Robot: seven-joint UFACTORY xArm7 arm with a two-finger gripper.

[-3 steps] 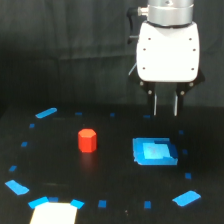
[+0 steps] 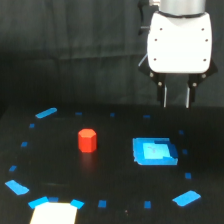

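A red block (image 2: pixel 87 140) with a hexagonal outline stands on the dark table, left of the middle. To its right lies a blue square (image 2: pixel 138 152) with a lighter blue patch (image 2: pixel 157 151) inside it; whether this is a shallow tray or tape cannot be told. My gripper (image 2: pixel 176 97) hangs above and slightly behind the blue square, fingers pointing down. Its two fingers are well apart, and only dark background shows between them. It touches neither the red block nor the blue square.
Blue tape strips (image 2: pixel 187 198) and several small blue marks lie about the table. A pale object (image 2: pixel 54 213) is cut off at the lower left edge. Bare table separates the red block from the blue square. A dark curtain (image 2: pixel 70 60) hangs behind.
My gripper has moved to the right and slightly up in the view, still with its fingers apart. The red block and the blue square have not moved.
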